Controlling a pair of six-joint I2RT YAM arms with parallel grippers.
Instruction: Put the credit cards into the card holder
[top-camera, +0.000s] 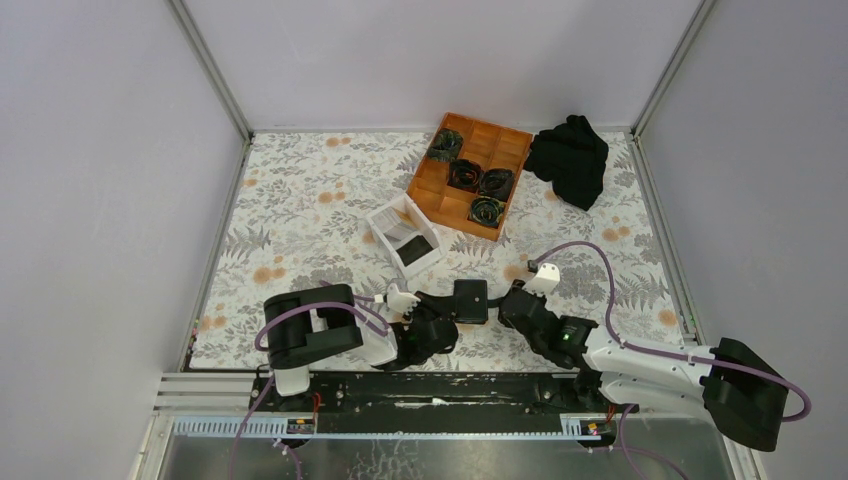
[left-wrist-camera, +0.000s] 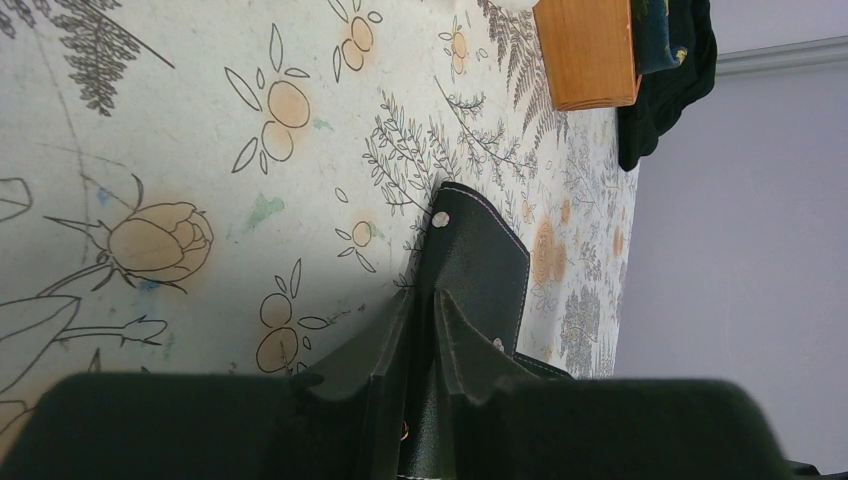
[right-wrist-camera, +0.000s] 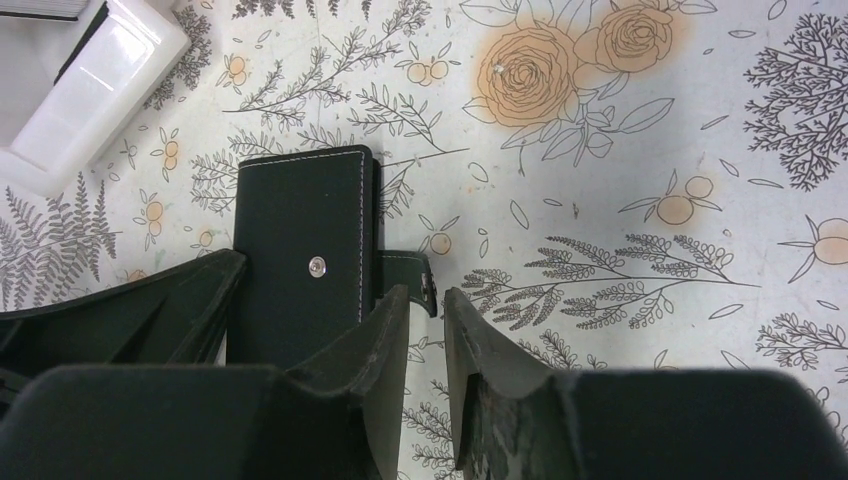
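Note:
The black card holder lies near the front of the table, its stitched body and small side flap seen from above in the right wrist view. My left gripper is at the holder's left side, fingertips over a black stitched piece; whether it grips it I cannot tell. My right gripper is just right of the holder, fingers slightly apart, the end of the flap between them. No credit cards can be clearly made out.
A white tray sits behind the holder, a wooden organizer with dark coils farther back, and a black cloth at back right. The left side of the table is clear.

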